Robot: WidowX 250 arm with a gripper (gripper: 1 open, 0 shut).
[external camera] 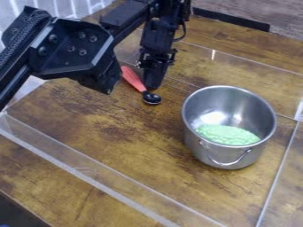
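Note:
A spoon with a red handle [131, 78] and a dark metal bowl end [151, 98] lies on the wooden table. The black gripper [149, 74] is low over the spoon, beside its handle; its fingertips are dark and small, so whether anything is between them is unclear. A steel pot [229, 127] with pale green contents [228, 134] stands to the right.
The wooden table [95, 160] is clear in front and to the left, bordered by clear plastic strips. A dark board edge runs along the back right.

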